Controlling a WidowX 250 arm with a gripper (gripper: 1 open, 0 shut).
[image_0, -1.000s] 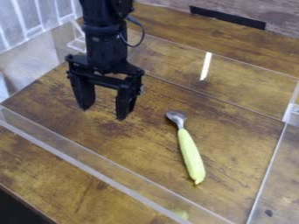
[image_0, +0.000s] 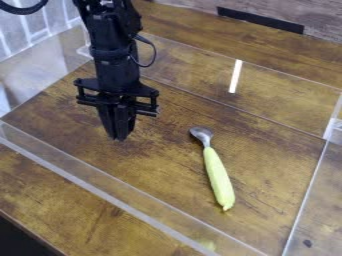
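The black gripper (image_0: 120, 130) hangs over the left part of the wooden surface, its fingers drawn together with nothing visible between them. To its right lies a utensil with a pale yellow handle (image_0: 217, 178) and a silver metal head (image_0: 201, 133), pointing away toward the back, apart from the gripper.
Clear plastic walls (image_0: 321, 185) border the wooden work area (image_0: 120, 180). A white strip (image_0: 235, 76) is at the back. The floor between the gripper and the utensil is clear.
The gripper's fingers have closed from a wider spread. The arm has shifted slightly left. The utensil has not moved.
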